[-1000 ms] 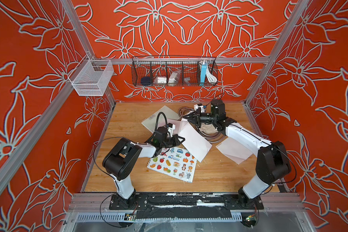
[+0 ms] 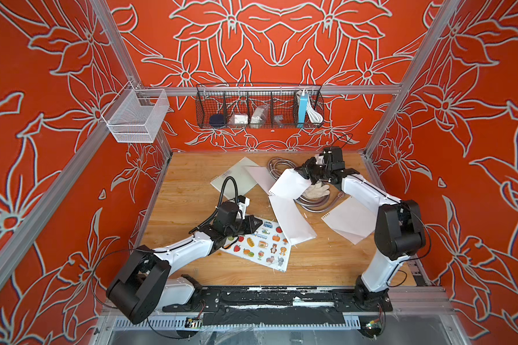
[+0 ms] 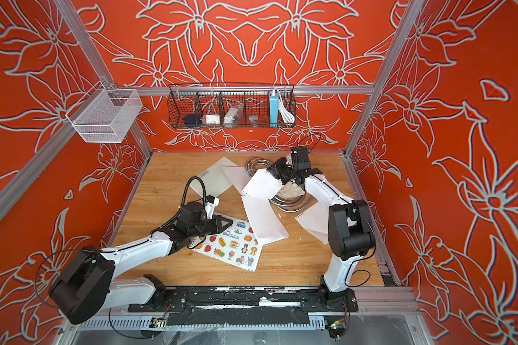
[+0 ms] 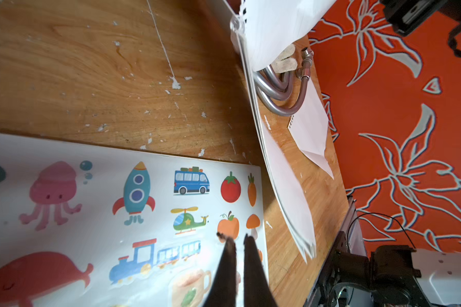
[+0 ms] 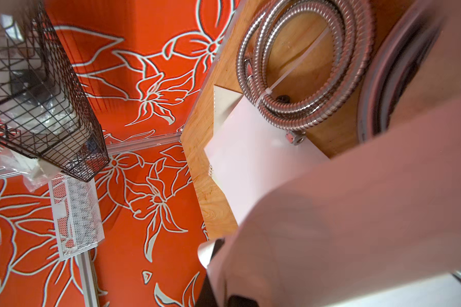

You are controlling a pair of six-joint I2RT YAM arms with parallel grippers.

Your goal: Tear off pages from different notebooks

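A spiral notebook with white pages [image 2: 292, 221] stands partly lifted off the table, its bound edge and stacked sheets [image 4: 271, 168] seen edge-on in the left wrist view. My right gripper [image 2: 309, 170] is shut on its turned-up white page [image 2: 289, 185], which is still joined at the binding as far as I can see. In the right wrist view a curved sheet [image 5: 353, 220] covers much of the frame and hides most of the fingers. Over a notebook with colourful stickers-like pictures [image 4: 87, 204], my left gripper is shut, nothing between its fingers; the lifted notebook is outside them.
Metal hose coils [image 5: 302, 56] and a pale glove [image 2: 316, 191] lie beneath the right arm. A loose page [image 2: 351, 220] rests at the right, a greenish-grey notebook [image 2: 236, 177] at the back left. Bare wood [image 2: 178, 195] is free at the left.
My left gripper has drawn back left and toward the front, away from the white notebook. My right gripper has moved right with the page, and the notebook has been pulled along and tilted.
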